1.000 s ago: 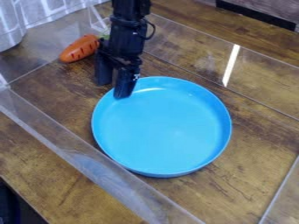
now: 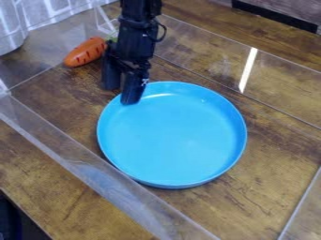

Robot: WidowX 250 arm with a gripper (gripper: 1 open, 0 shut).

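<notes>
A large blue plate (image 2: 172, 136) lies in the middle of the wooden table. My dark gripper (image 2: 123, 82) comes down from the top, low over the plate's upper left rim, with its fingers somewhat apart; whether anything is between them is too dark to tell. An orange carrot (image 2: 84, 52) lies to the upper left, behind the gripper, with part of a green object hidden behind the arm.
A clear plastic wall runs along the left side and bottom, and another edge lies at the right. Bare wooden table (image 2: 269, 112) is free to the right of the plate and at the lower left.
</notes>
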